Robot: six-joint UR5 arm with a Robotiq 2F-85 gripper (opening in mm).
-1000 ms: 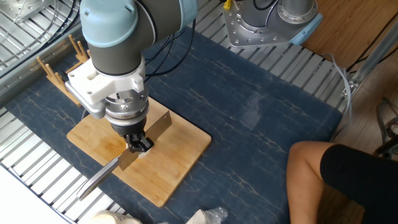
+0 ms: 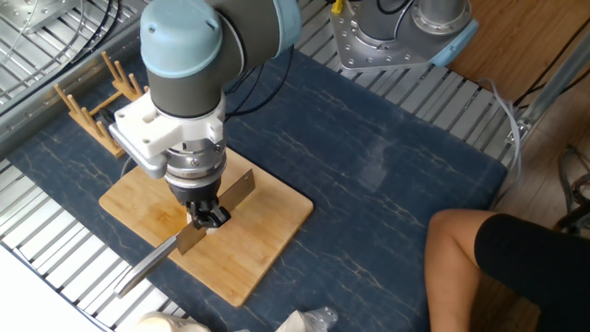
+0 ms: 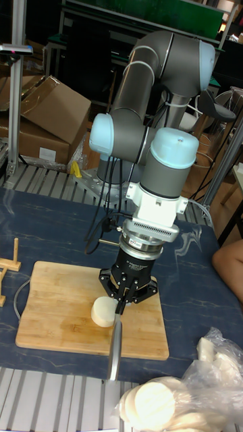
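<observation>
A cleaver with a steel handle lies across the wooden cutting board [image 2: 267,217], its blade [image 2: 239,191] reaching to the board's far side and its handle [image 2: 147,266] jutting over the near-left edge. Pointing down from above, my gripper [image 2: 209,216] has its black fingertips drawn together on the blade, shut on the cleaver. In the other view the blade is almost edge-on below my gripper [image 3: 123,305], and the handle [image 3: 115,353] points toward the camera. A pale round piece of food [image 3: 103,311] sits on the board just left of the blade; my fingers mostly cover it from above.
A wooden peg rack [image 2: 92,124] stands behind the board's left corner. Bagged pale round slices [image 3: 154,403] lie at the front right. A person's arm or leg [image 2: 454,267] is at the right edge. Dark mat [image 2: 369,203] right of the board is bare.
The arm's wrist has shifted steadily rightward in the top view, while the fingertips have moved only slightly. The cleaver and board look unmoved.
</observation>
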